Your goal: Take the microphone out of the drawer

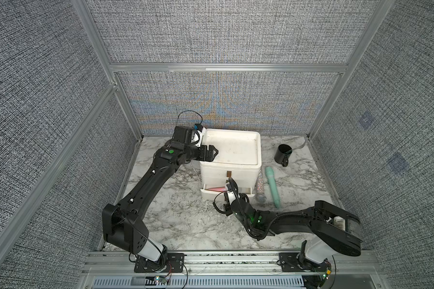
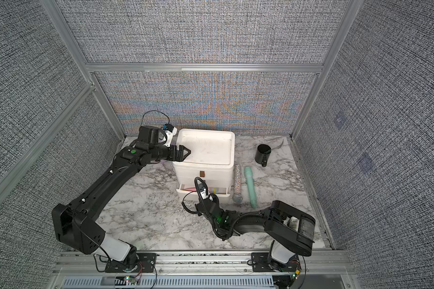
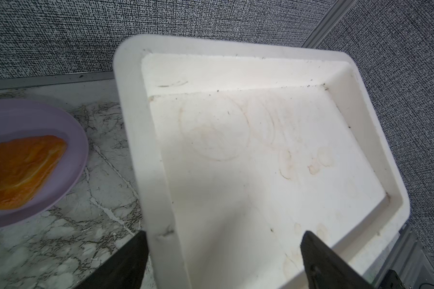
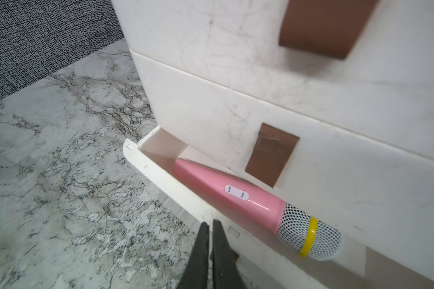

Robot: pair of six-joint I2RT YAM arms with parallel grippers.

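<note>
A pink microphone (image 4: pixel 229 192) with a silver mesh head and yellow band lies in the pulled-out bottom drawer (image 4: pixel 178 192) of the white box (image 1: pixel 226 171). In the right wrist view, the fingers of my right gripper are almost together, a thin slit between them. They stand in front of the drawer's outer face beside its brown tab (image 4: pixel 232 255); contact with the tab cannot be told. The microphone is apart from them. Over the box's top tray, my left gripper is open, its fingers wide apart and the tray's left wall between them.
Right of the box lie a glittery microphone (image 1: pixel 260 185) and a teal microphone (image 1: pixel 272 187); a black mug (image 1: pixel 283 155) stands farther back. A purple plate (image 3: pixel 53 192) with bread is left of the box. Table space in front is clear.
</note>
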